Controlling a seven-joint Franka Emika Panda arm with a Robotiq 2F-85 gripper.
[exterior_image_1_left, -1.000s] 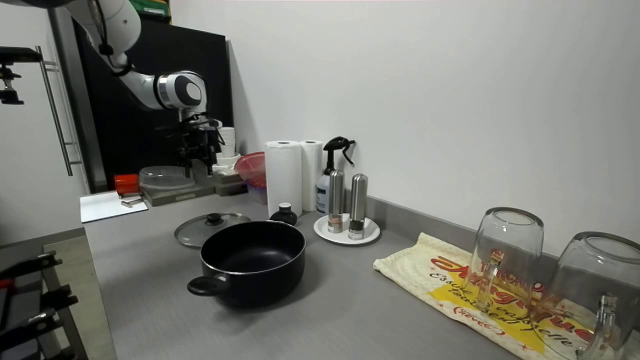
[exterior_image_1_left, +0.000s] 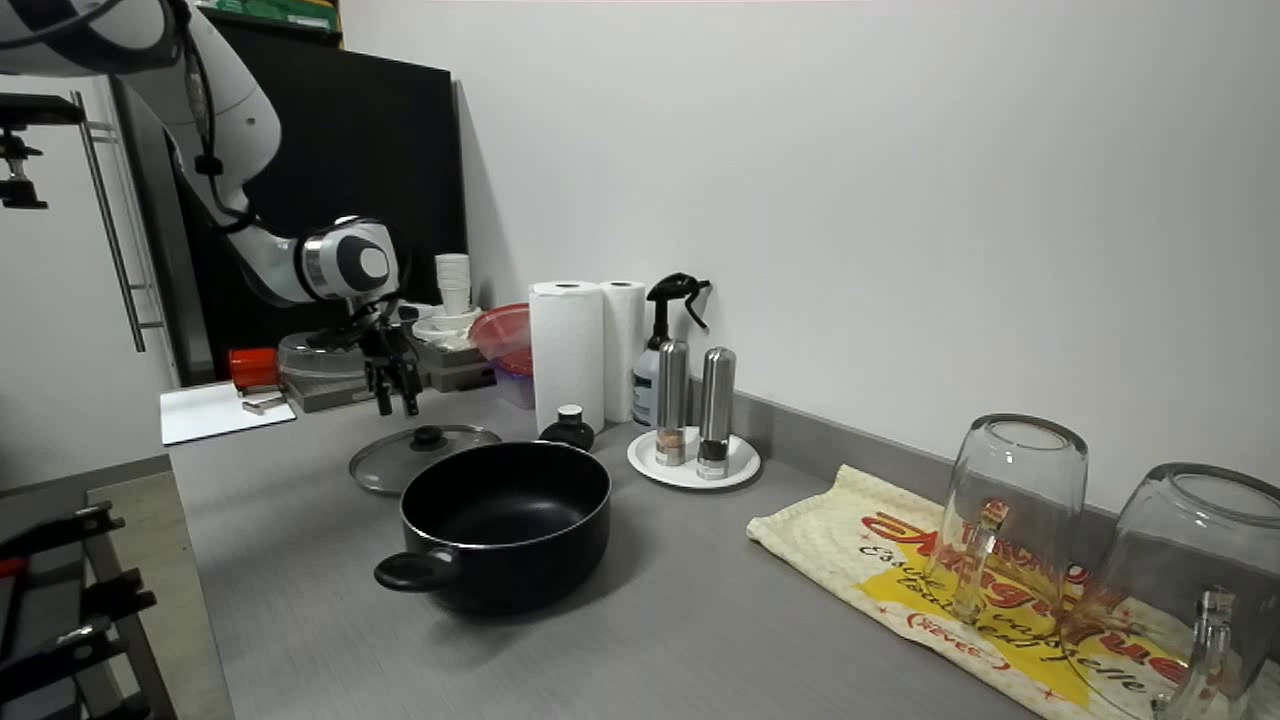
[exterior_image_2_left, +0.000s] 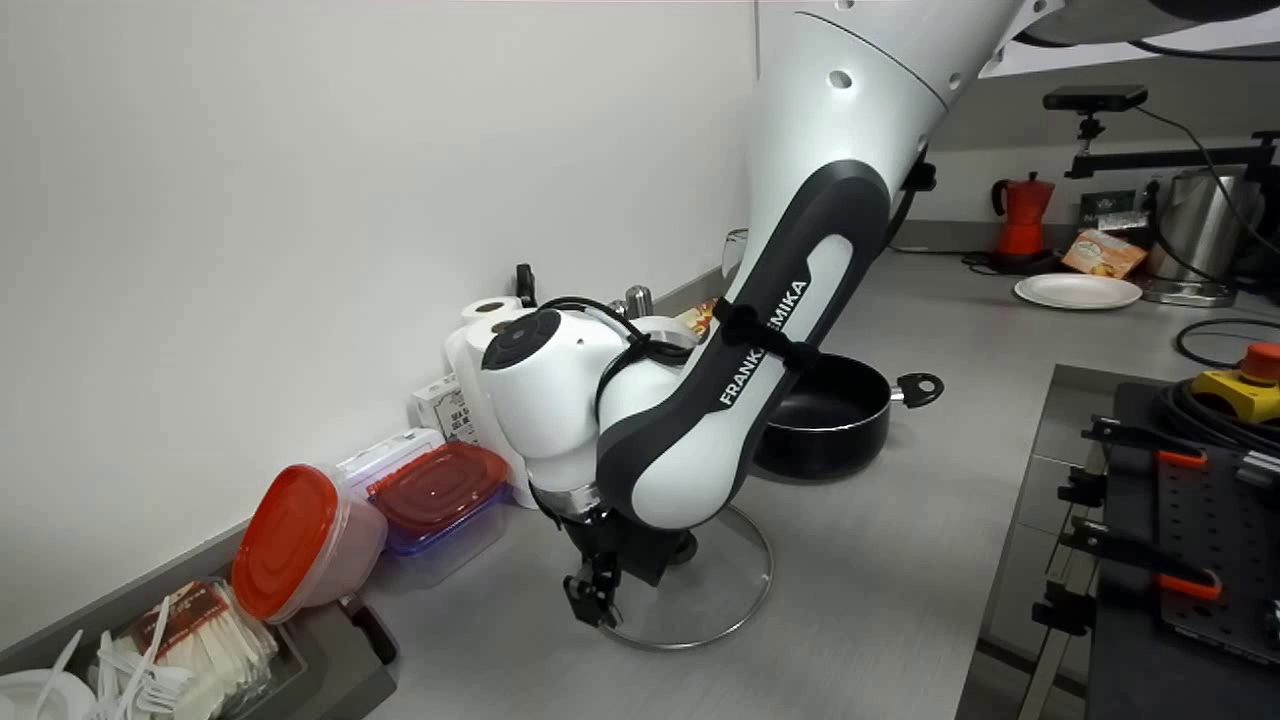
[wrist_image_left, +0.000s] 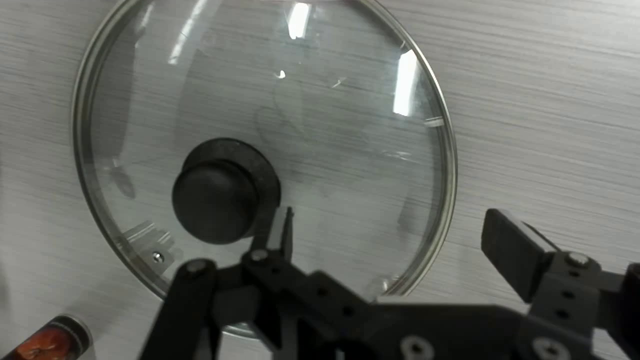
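A round glass lid (exterior_image_1_left: 381, 462) with a metal rim and a black knob (exterior_image_1_left: 427, 438) lies flat on the grey counter. Behind the pot, as exterior view 1 sees it, my open gripper (exterior_image_1_left: 397, 403) points down over the lid's far side. From the wrist, the lid (wrist_image_left: 336, 180) fills much of the picture and its knob (wrist_image_left: 216, 201) sits left of the gripper. One finger overlaps the knob's lower right edge in that view; the other is beyond the rim. Nothing is between the fingers. The black pot (exterior_image_1_left: 504, 528) stands uncovered.
Paper towel rolls (exterior_image_1_left: 567, 354), a spray bottle (exterior_image_1_left: 645, 382) and two grinders on a white plate (exterior_image_1_left: 696, 481) line the wall. Plastic containers (exterior_image_2_left: 438, 492) stand near the arm. Upturned glass mugs (exterior_image_1_left: 1014, 516) rest on a cloth (exterior_image_1_left: 864, 552). The front counter is clear.
My gripper has come down a good way toward the lid and slightly left in exterior view 1. Lid and pot have stayed put.
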